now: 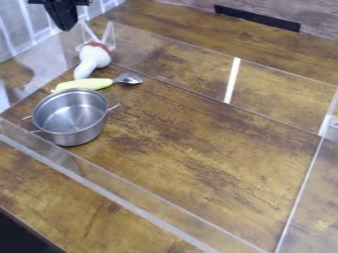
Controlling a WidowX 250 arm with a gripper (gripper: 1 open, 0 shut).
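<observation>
My black gripper is at the top left edge of the camera view, mostly cropped, above and left of the objects; its fingers are too dark and small to read. A steel pot with two side handles stands at the left inside a clear-walled enclosure. Behind it lie a yellow-handled metal spoon and a white soft-looking object with reddish parts.
Clear plastic walls border the wooden work area, with a white strip on the back one. The middle and right of the area are bare wood.
</observation>
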